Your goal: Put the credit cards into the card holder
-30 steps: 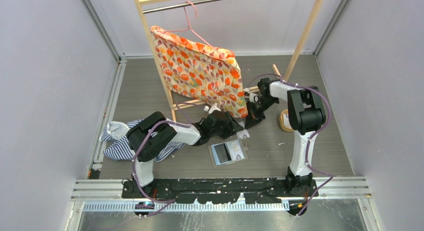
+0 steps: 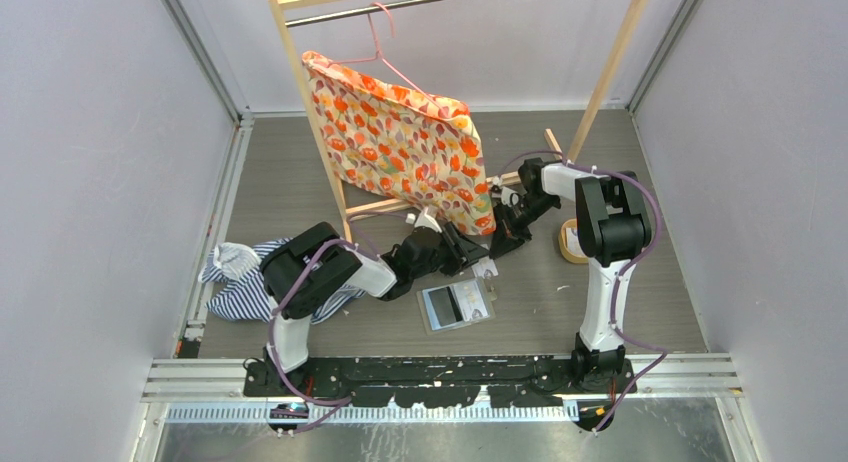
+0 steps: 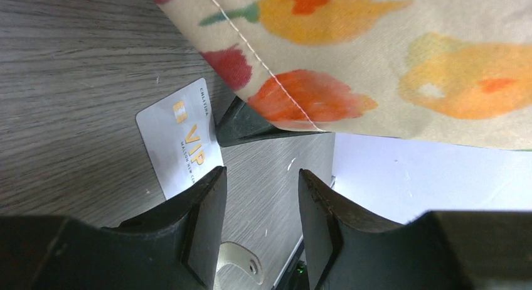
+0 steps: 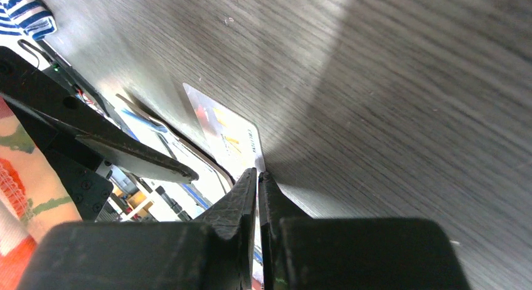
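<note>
A silver credit card (image 2: 485,268) with gold VIP lettering lies between the two arms, just above the card holder (image 2: 456,305). My right gripper is shut, its tips on the edge of the credit card (image 4: 227,130); a thin slit shows between its fingers. In the left wrist view, the right fingertips (image 3: 241,128) meet the same card (image 3: 179,136) along its side. My left gripper stands part open with nothing between its fingers, its left finger overlapping the card's near end in view. One left finger (image 4: 144,158) also shows beside the card in the right wrist view.
Floral cloth (image 2: 400,142) hangs from a rack close above both grippers and fills the upper left wrist view. A round wooden container (image 2: 572,242) stands by the right arm. Striped cloth (image 2: 245,282) lies at the left. Floor right of the card holder is clear.
The left gripper has shifted slightly to the right, closer to the right gripper, and covers more of the card from above. The right arm has barely moved. The holder stays in place.
</note>
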